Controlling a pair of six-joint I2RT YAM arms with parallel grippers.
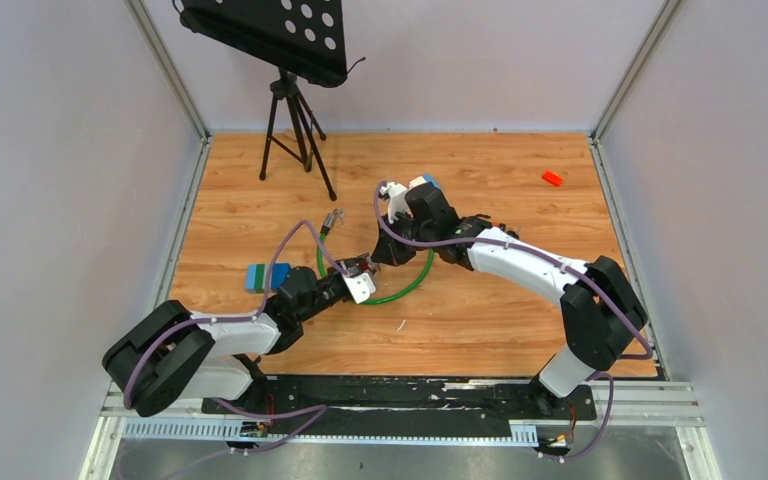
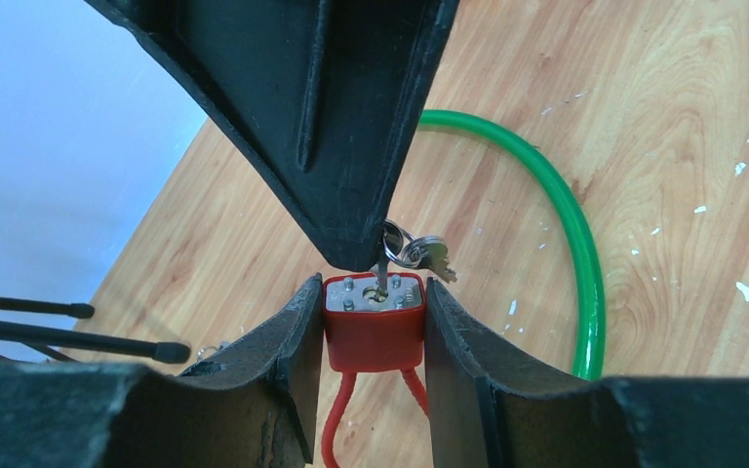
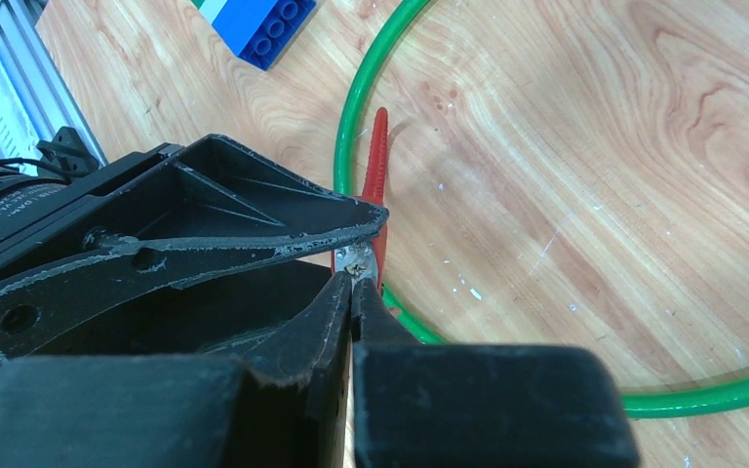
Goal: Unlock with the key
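A red padlock (image 2: 371, 343) with a metal keyhole face is clamped between the fingers of my left gripper. Its red shackle cord hangs below in the left wrist view. From the shut tips of my right gripper a key (image 2: 382, 277) points down at the keyhole; how far in its tip sits, I cannot tell. The key ring with a second key (image 2: 436, 255) dangles beside it. In the right wrist view the padlock's face (image 3: 354, 259) shows just beyond the right fingertips, and the held key is mostly hidden.
A green hose (image 1: 400, 293) curves over the wooden table under both grippers. Blue and green blocks (image 1: 267, 278) lie left, a red block (image 1: 552, 178) far right. A black music stand (image 1: 297, 110) stands at the back left. The table's right front is clear.
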